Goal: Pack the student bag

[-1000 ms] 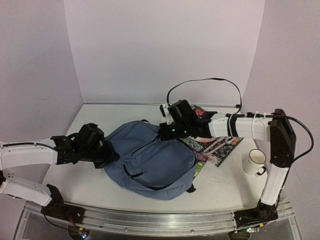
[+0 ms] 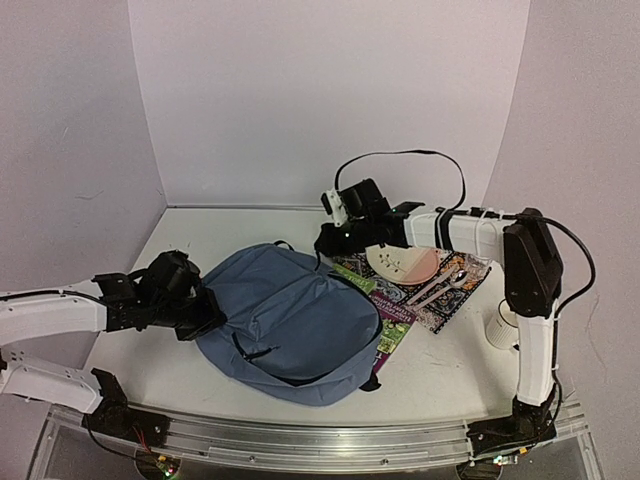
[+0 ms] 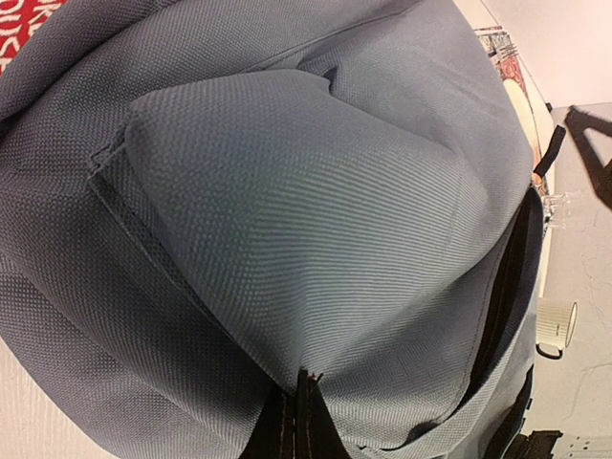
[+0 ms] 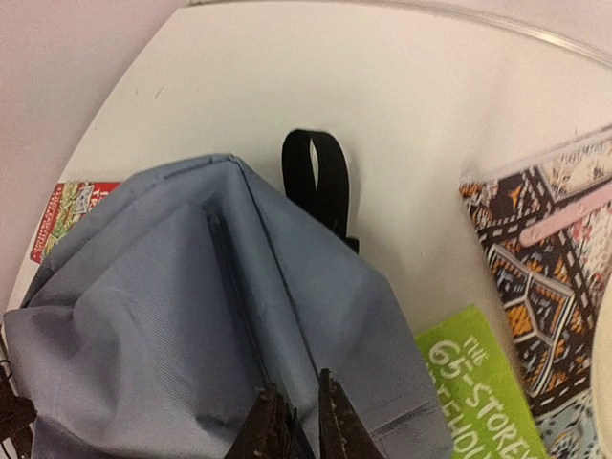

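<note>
A blue-grey bag lies on the table with its dark-edged opening toward the right. At its left edge my left gripper is closed together; in the left wrist view folds of cloth converge at its fingertips. My right gripper hovers at the bag's far edge. In the right wrist view its fingers stand slightly apart, with bag cloth seen below and nothing clearly held. A green and purple book lies partly hidden by the bag's right side.
A patterned mat holds a pink-rimmed plate and cutlery. The white mug stands far right, partly behind the right arm. A red book shows beyond the bag. Free table lies behind the bag.
My right gripper has risen and moved back, away from the bag's top edge. The left gripper and the bag have shifted slightly left, and more of the book shows.
</note>
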